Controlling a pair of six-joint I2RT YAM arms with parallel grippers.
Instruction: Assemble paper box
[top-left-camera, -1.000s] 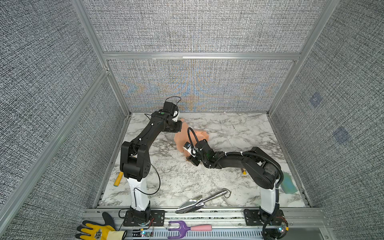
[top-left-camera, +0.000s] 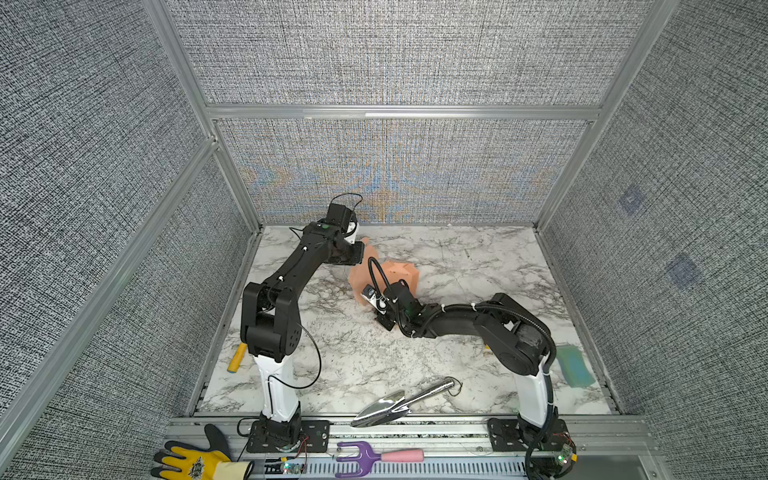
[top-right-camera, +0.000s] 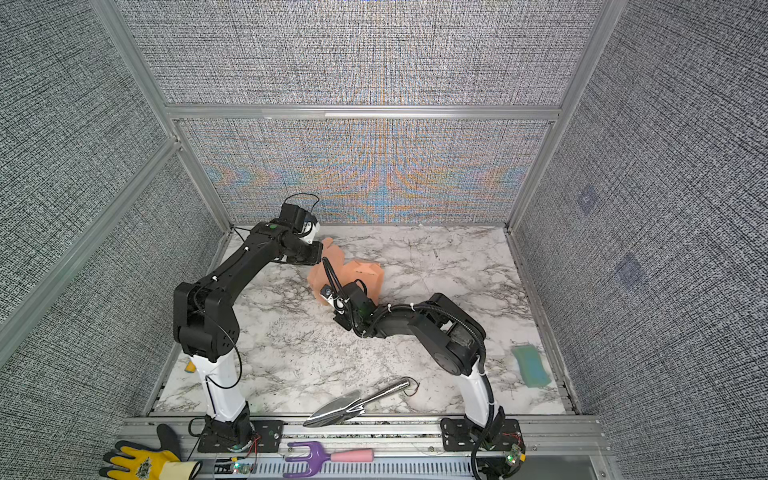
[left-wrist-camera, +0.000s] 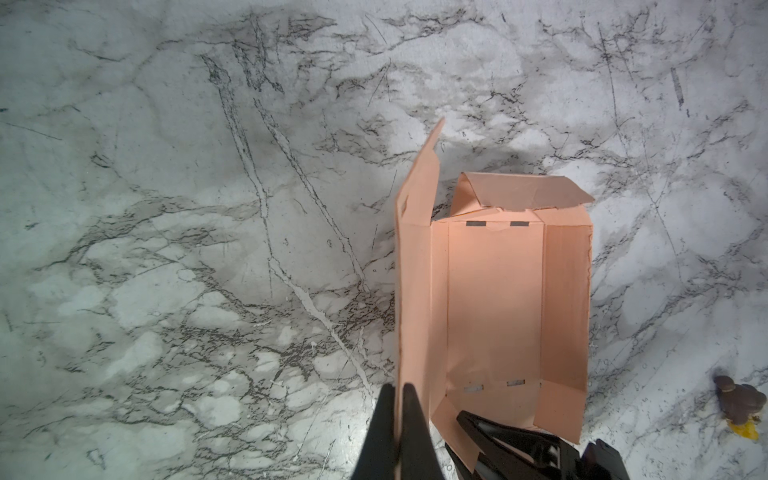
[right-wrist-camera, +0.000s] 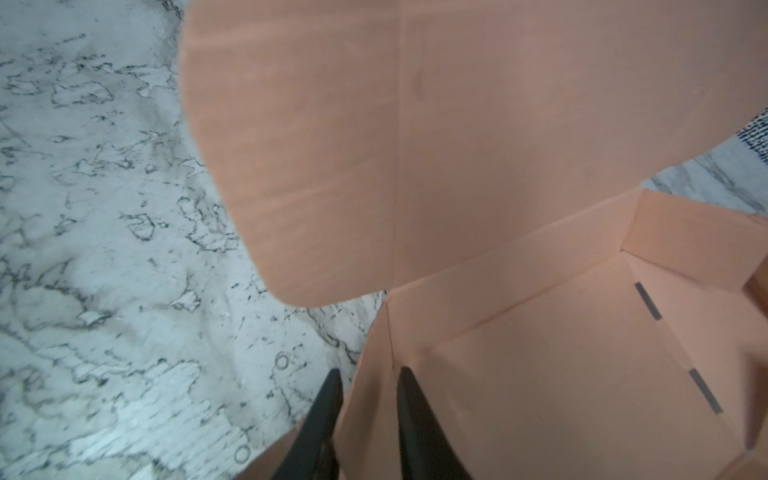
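Note:
The peach paper box (left-wrist-camera: 493, 296) lies on the table, walls partly folded up; a tall panel (left-wrist-camera: 414, 288) stands along its left side in the left wrist view. My left gripper is shut on that panel. My right gripper is at a box corner, part open, with a peach flap between its fingertips; whether it grips it is unclear. In the top views the wrists hide much of the box (top-left-camera: 400, 272).
A trowel (top-left-camera: 416, 400) lies at the front, a teal sheet (top-left-camera: 574, 366) at the right, a yellow object (top-left-camera: 237, 356) at the left. The back right of the table is clear.
My right wrist has moved slightly to the left over the last second. The left arm has stayed still.

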